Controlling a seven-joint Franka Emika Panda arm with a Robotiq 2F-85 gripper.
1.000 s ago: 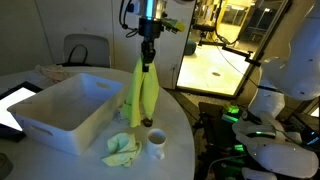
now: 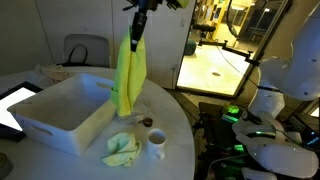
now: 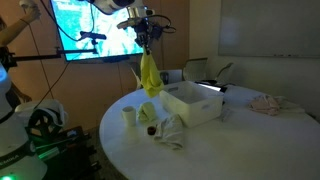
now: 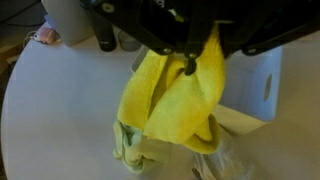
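A yellow cloth (image 2: 129, 75) hangs down in the air from my gripper (image 2: 136, 42), which is shut on its top. In exterior view 2 the same cloth (image 3: 150, 72) dangles above the table beside the white box (image 3: 190, 99). The wrist view shows the yellow cloth (image 4: 180, 95) filling the space below the fingers, so the fingertips are mostly covered. A paler yellow-green cloth (image 2: 122, 150) lies crumpled on the table in front of the box.
A white mug (image 2: 156, 143) stands to the right of the crumpled cloth, with a small dark round object (image 2: 148, 122) behind it. A greyish crumpled cloth (image 3: 170, 132) also lies on the table. Table (image 3: 240, 145) extends beyond the box, with a pinkish crumpled cloth lying on it.
My gripper has risen and shifted left toward the box with the yellow cloth in it. The cloth's lower end has come up off the table area near the mug. Other things have stayed put.
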